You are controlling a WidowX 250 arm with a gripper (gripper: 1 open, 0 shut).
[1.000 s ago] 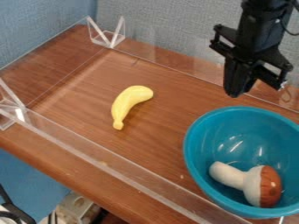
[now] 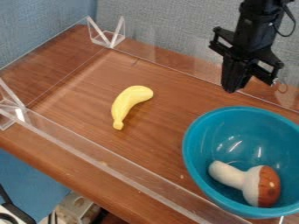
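Note:
The black gripper (image 2: 243, 70) hangs at the upper right, above and behind the teal bowl (image 2: 205, 140), with nothing visible between its fingers; how far apart its fingers stand is unclear. In the bowl lies a toy mushroom (image 2: 246, 181) with a white stem and an orange-brown cap, on its side. A yellow banana (image 2: 131, 103) lies on the wooden surface left of the bowl.
Clear low walls and clear corner brackets (image 2: 107, 33) edge the wooden surface (image 2: 82, 79). A grey wall stands behind. The surface left and behind the banana is clear.
Over the last second the gripper moved back slightly to where it is now. The banana, bowl and mushroom look unmoved.

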